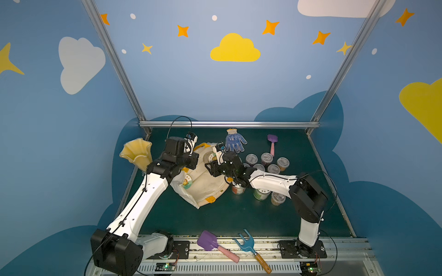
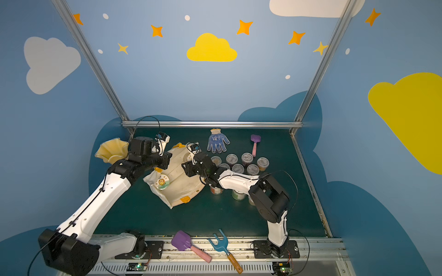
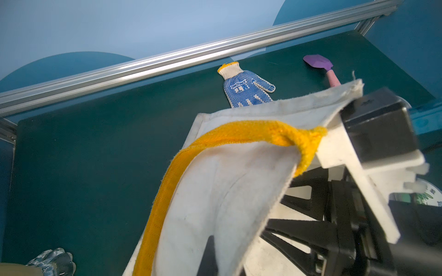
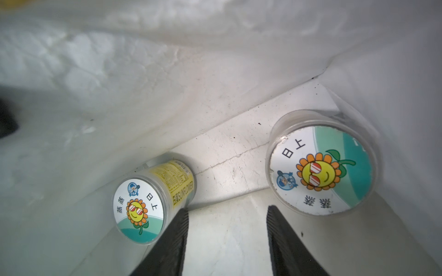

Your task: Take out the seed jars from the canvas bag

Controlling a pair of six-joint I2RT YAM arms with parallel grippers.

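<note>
The pale canvas bag [image 1: 202, 191] with yellow trim lies open on the table. Inside it, two sunflower-labelled seed jars show in the right wrist view: one upright jar [image 4: 322, 170] on the right and one tilted jar [image 4: 140, 211] on the left. My right gripper reaches into the bag, fingers apart, with only bare canvas visible between them and a jar to either side. At the bag's left rim, my left gripper [image 1: 196, 162] is shut on the canvas wall; one dark fingertip [image 3: 208, 262] shows against the cloth and the other is hidden behind it.
Several seed jars [image 1: 266, 158] stand in a cluster right of the bag, partly under my right arm. A blue glove [image 1: 235, 140] and a purple shovel [image 1: 272, 139] lie behind. A yellow vase [image 1: 136, 153] stands left. Front-right table is clear.
</note>
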